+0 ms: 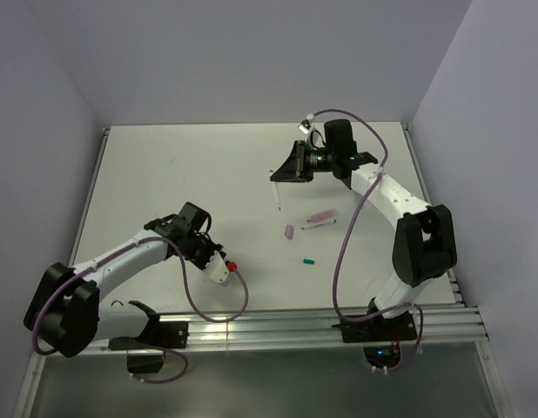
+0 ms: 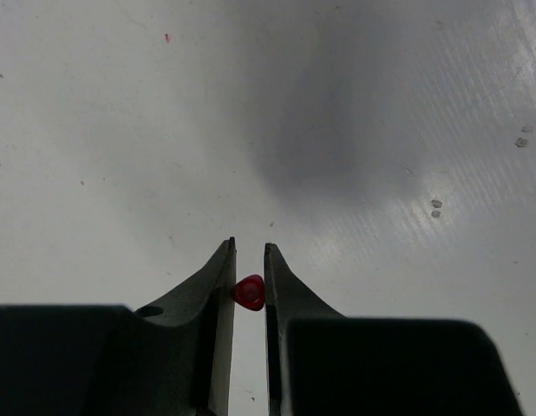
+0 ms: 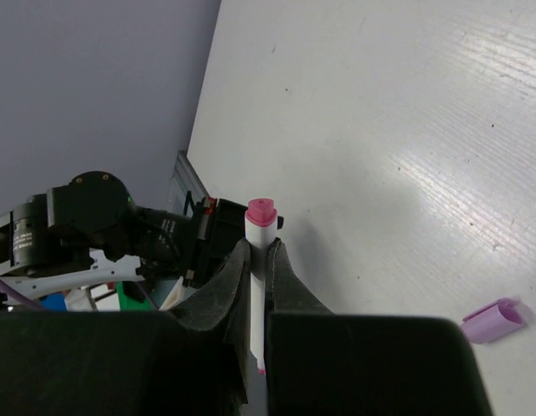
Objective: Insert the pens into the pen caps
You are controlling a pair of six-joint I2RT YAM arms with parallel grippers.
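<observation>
My left gripper is shut on a small red-tipped object [image 2: 249,293], seen end-on between its fingertips, low over the table in the top view's lower left. My right gripper is shut on a white pen [image 3: 259,227] with pink ends, held roughly level above the table at the upper middle [image 1: 276,193], pointing front to back. Loose on the table are a purple cap [image 3: 493,322], also in the top view [image 1: 289,232], a pink piece [image 1: 324,214], a white pen [image 1: 319,223] and a small teal piece [image 1: 308,260].
The white table [image 1: 147,200] is clear at the back left and front middle. Grey walls [image 1: 252,61] bound the back and sides.
</observation>
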